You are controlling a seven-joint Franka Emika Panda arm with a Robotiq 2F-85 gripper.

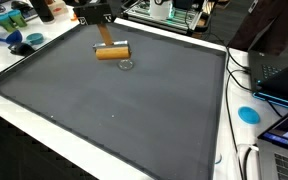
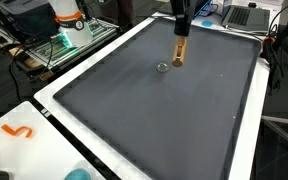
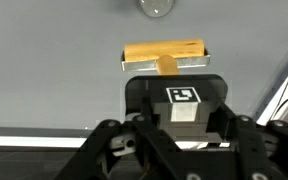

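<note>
An orange-brown T-shaped tool (image 1: 112,53) with a silvery strip along its head hangs over the grey board. My black gripper (image 1: 103,22) is shut on its upright stem (image 1: 106,33). In the wrist view the tool's head (image 3: 164,50) lies crosswise, with the stem running back into the gripper; the black fingers themselves are in plain view. Exterior view 2 shows the tool (image 2: 179,52) end-on below the arm. A small silvery disc (image 1: 125,65) lies on the board just beside the tool's head, apart from it in the wrist view.
The grey board (image 1: 144,110) is largely bare toward the front. Bowls and other items (image 1: 20,48) crowd the far left. A light-blue disc (image 1: 249,115) and laptops (image 1: 284,150) sit to the right, off the board.
</note>
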